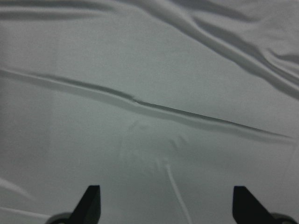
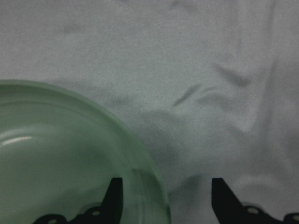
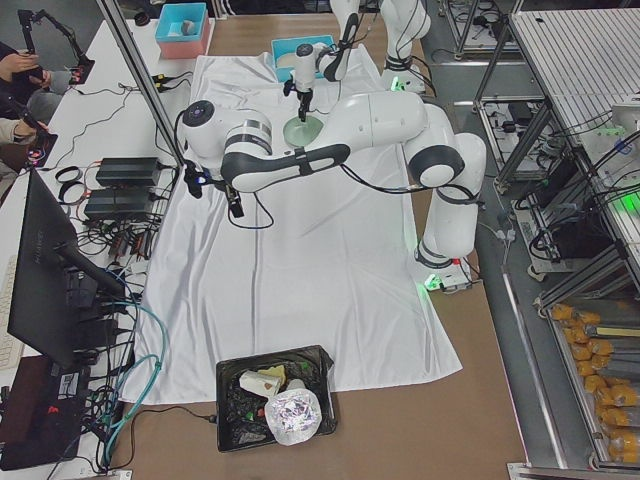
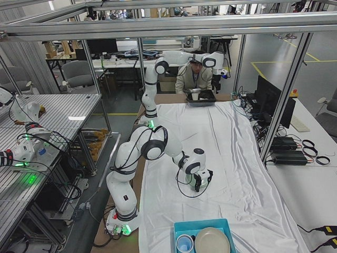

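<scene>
A pale green bowl or plate (image 3: 300,136) (image 2: 56,140) lies on the white cloth. My right gripper (image 4: 201,179) is open over its rim, one finger above the inside and the other above the cloth outside, nothing held. My left gripper (image 3: 214,190) stands open above bare wrinkled cloth, with nothing between its fingers.
A blue bin (image 4: 182,227) holding a beige plate and a cup is at the right arm's end of the cloth. A black lined tray (image 3: 235,405) with assorted items sits at the other end. Monitors and cables line one side.
</scene>
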